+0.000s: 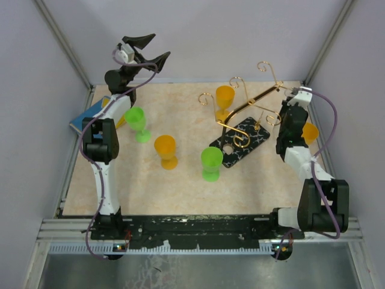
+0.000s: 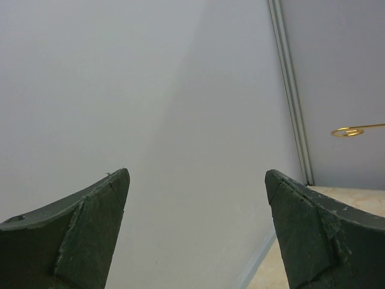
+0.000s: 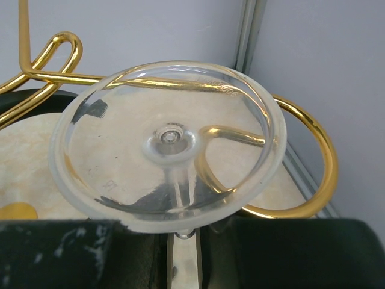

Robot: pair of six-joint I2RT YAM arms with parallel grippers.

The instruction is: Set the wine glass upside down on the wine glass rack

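My right gripper is shut on a clear wine glass (image 3: 108, 150), whose round foot faces up just above the fingers, its stem running down between them. The foot lies over a gold loop of the wine glass rack (image 3: 322, 144); whether it rests on it I cannot tell. In the top view the rack (image 1: 240, 135) has several curled gold arms on a dark bar over a black base, with my right gripper at its right end. My left gripper stands open and empty, raised at the back left (image 1: 147, 51).
Orange goblets (image 1: 165, 147) and green goblets (image 1: 212, 159) stand upright around the rack, one orange one (image 1: 310, 133) beside my right arm. A blue object (image 1: 84, 117) lies at the left edge. The front middle of the table (image 1: 162, 192) is clear.
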